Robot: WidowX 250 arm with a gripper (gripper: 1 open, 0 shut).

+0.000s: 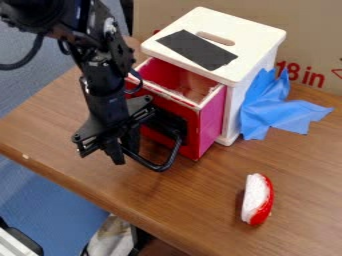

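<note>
A black gripper hangs from the arm at the left, its fingers low beside the front of a small white cabinet with a pink drawer pulled out. The gripper is at the drawer's lower front, near a black loop-shaped part; whether it is shut on anything is hard to tell. The drawer is open at the top, showing a pale inside.
A red and white object lies on the wooden table at the right. A blue cloth is crumpled beside the cabinet. Cardboard stands behind; the table edge runs along the lower left.
</note>
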